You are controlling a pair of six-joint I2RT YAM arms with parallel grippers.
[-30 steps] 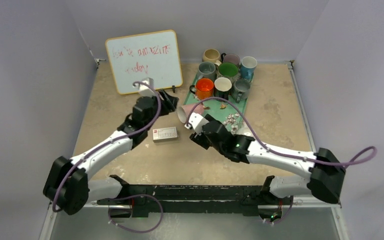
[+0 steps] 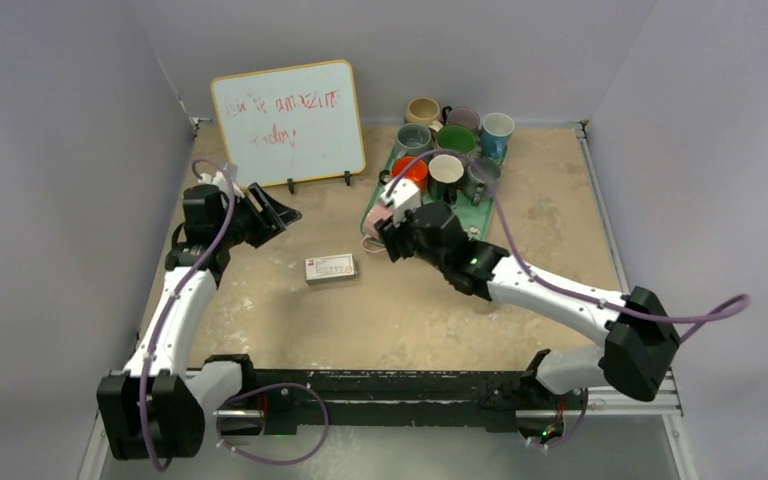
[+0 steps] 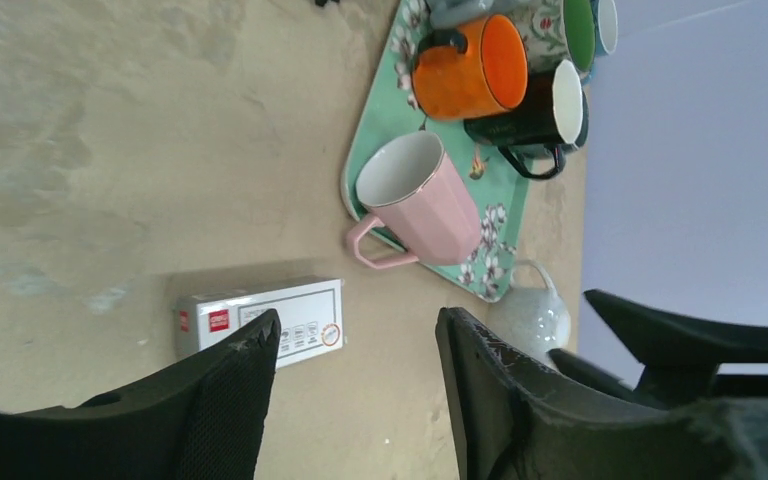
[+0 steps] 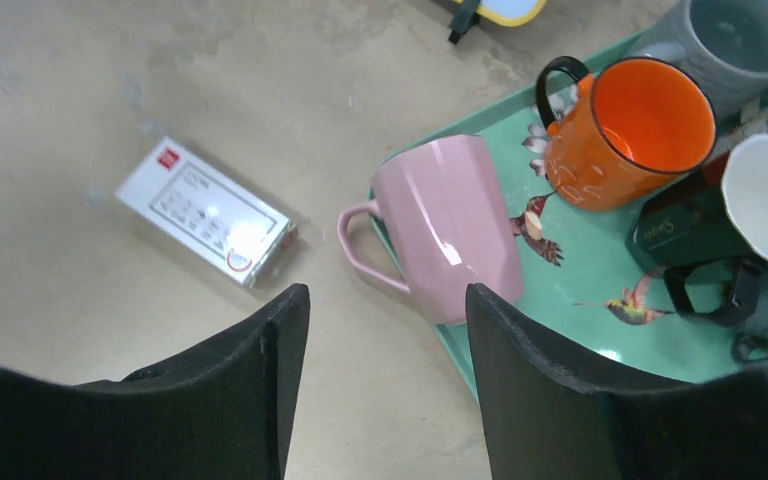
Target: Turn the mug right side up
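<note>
The pink mug (image 3: 425, 205) lies on its side across the near left corner of the green tray (image 3: 360, 165). In the left wrist view its mouth faces up and left, with the handle over the tray's edge. The right wrist view shows the side of the mug (image 4: 450, 225), its mouth out of sight. My right gripper is over the mug's near side, fingers parted and empty; in the top view its arm partly covers the mug (image 2: 375, 217). Well to the left, near the whiteboard, my left gripper (image 2: 288, 206) is open and empty.
A small white box (image 2: 330, 267) sits left of the tray. Upright mugs, including an orange one (image 2: 410, 172) and a black one (image 3: 530, 115), crowd the tray's far part. The whiteboard (image 2: 288, 115) stands at the back left. The front table is clear.
My left gripper drew back left from beside the mug. The right gripper has moved up over the mug. The mug's mouth has turned.
</note>
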